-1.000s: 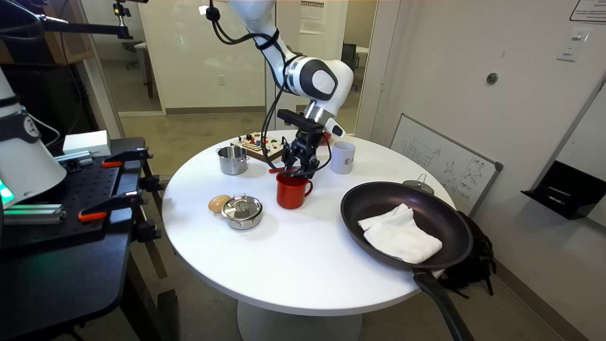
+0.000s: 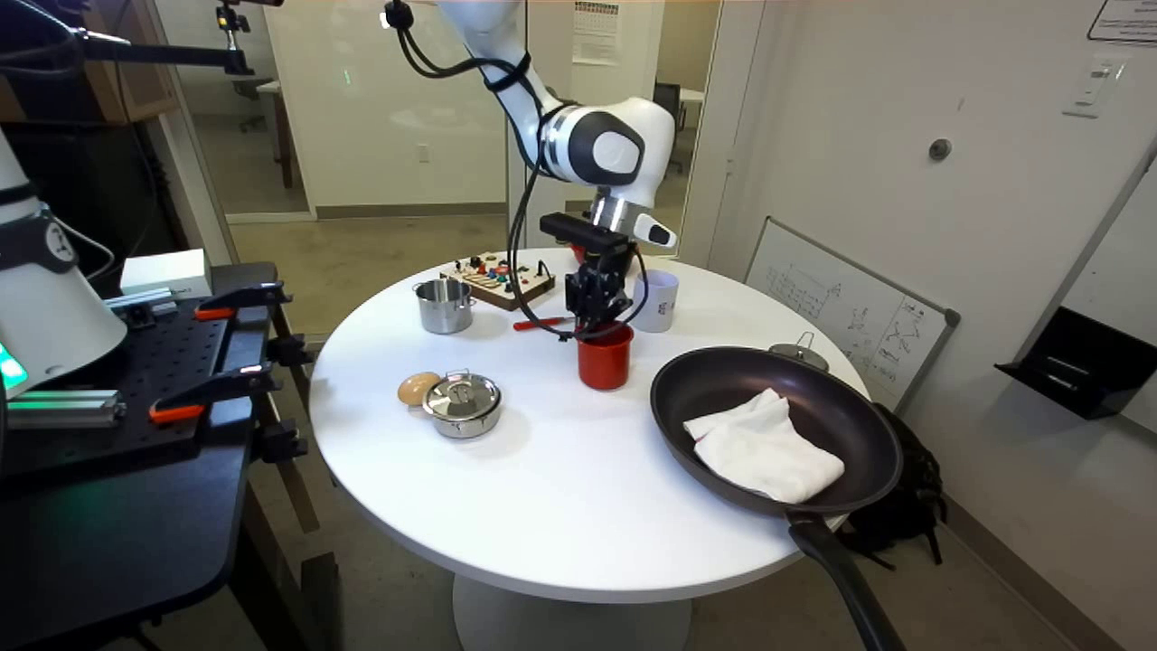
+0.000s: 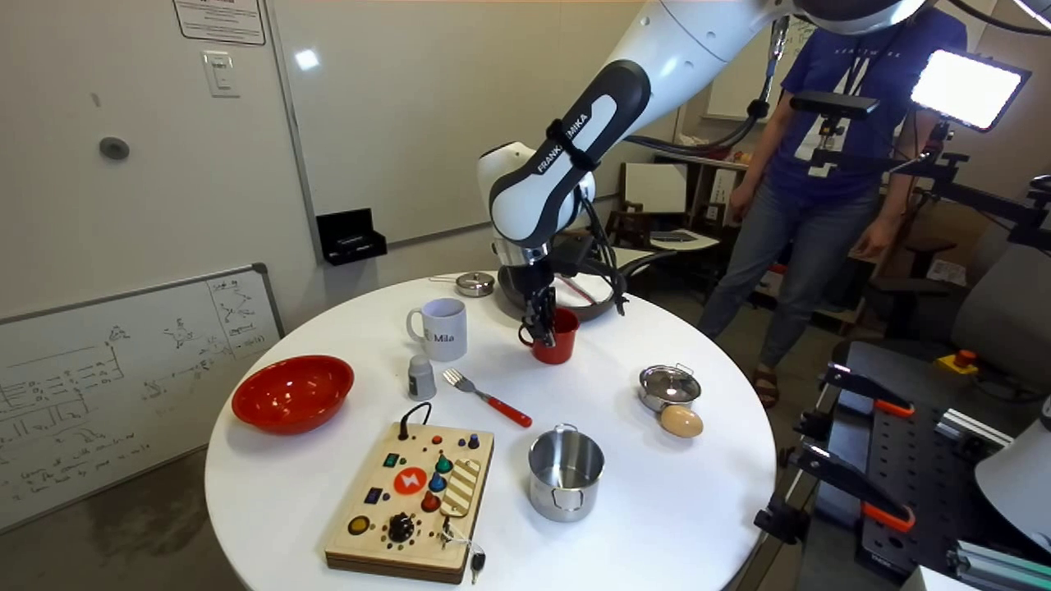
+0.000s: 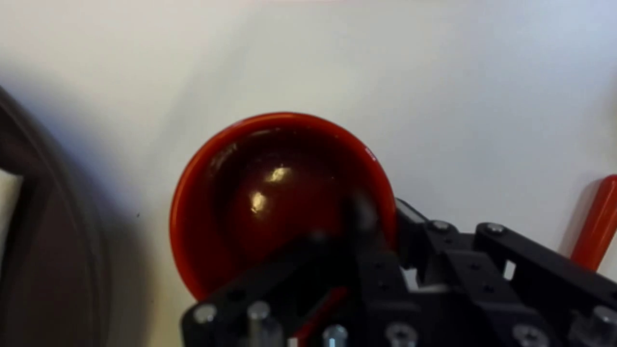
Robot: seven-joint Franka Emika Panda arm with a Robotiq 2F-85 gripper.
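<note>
The red mug [image 2: 605, 360] is upright at about table level, left of the frying pan in exterior view 1. My gripper is shut on its rim in the wrist view, one finger inside the mug and the other outside. The mug's inside [image 4: 260, 179] looks empty where it shows; dark finger parts cover its lower right. Exterior view 2 has the gripper [image 3: 539, 330] over the mug's near-left side, with the handle pointing left. Whether the base touches the table is hard to tell.
The black frying pan [image 2: 694, 363] holds a white cloth [image 2: 765, 450]. Around the mug stand a white mug [image 3: 445, 332], a red-handled fork [image 3: 502, 409], a lidded steel pot [image 3: 670, 386] and an open steel pot [image 3: 564, 483]. The table's front [image 2: 542, 510] middle is bare in exterior view 1.
In exterior view 1 the red mug and my gripper have shifted right, closer to the pan. The mug has turned: its handle, on the right before, no longer shows there.
</note>
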